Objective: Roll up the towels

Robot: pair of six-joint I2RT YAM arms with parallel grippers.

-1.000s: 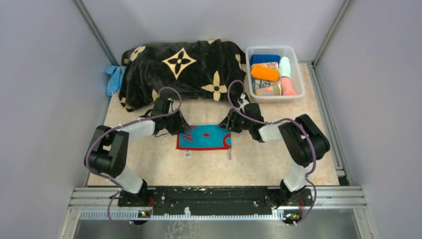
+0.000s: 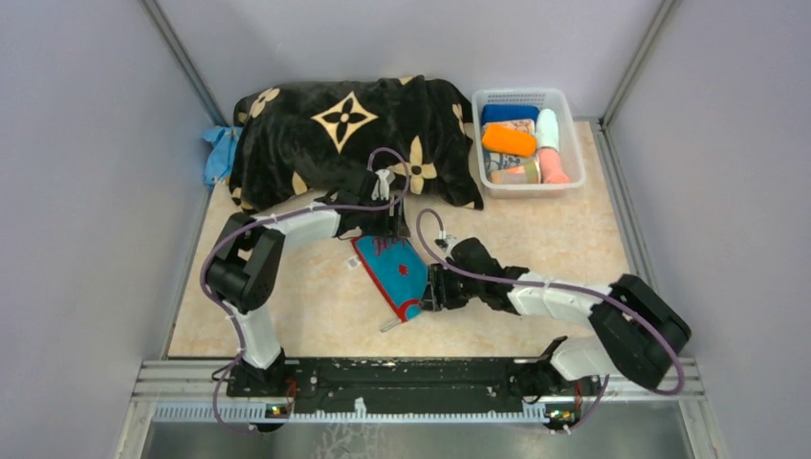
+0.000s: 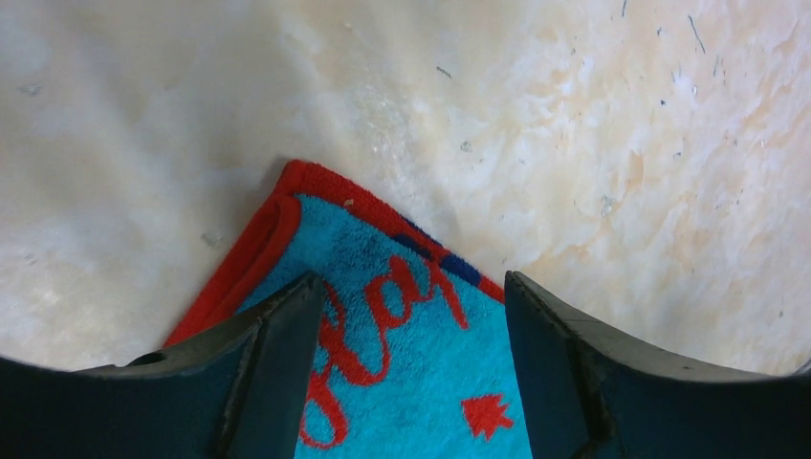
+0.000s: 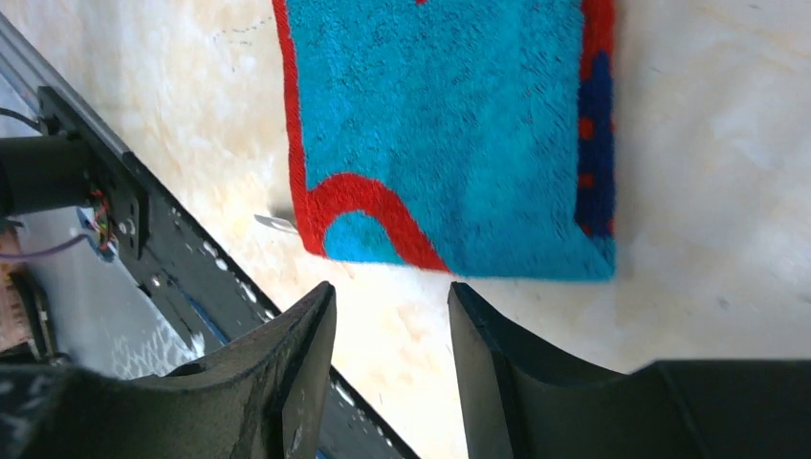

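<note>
A folded blue towel with red trim and red lettering point(image 2: 392, 273) lies slanted at the middle of the table. My left gripper point(image 2: 392, 229) is over its upper end; in the left wrist view its fingertips point(image 3: 296, 316) stand apart above the lettered corner point(image 3: 354, 249). My right gripper point(image 2: 432, 292) is by the lower end; in the right wrist view both open fingers point(image 4: 301, 373) sit just short of the towel's edge point(image 4: 440, 191), with nothing between them.
A dark patterned blanket point(image 2: 287, 134) is heaped along the back. A white basket point(image 2: 526, 191) of rolled towels stands back right. Bare table point(image 2: 526, 239) lies to the right and left of the towel.
The towel has turned from horizontal to a steep slant. My left gripper has moved right and slightly up in the top view; my right gripper has moved down toward the front edge.
</note>
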